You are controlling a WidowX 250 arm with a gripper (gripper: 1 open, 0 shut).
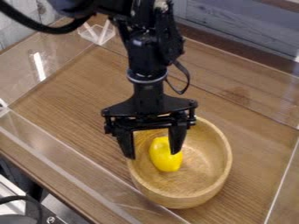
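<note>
A black robot arm hangs from the top centre, and its gripper (149, 138) stands open over the left and back part of a tan bowl (208, 175). In the bowl lies a yellow oval object (166, 159), its upper end between or just under the gripper's two fingers.
The bowl sits on a wooden surface (65, 105) with open room to the left and right. A clear plastic object (98, 26) stands at the back left. A pale wall runs along the back right, and a black cable lies at the bottom left.
</note>
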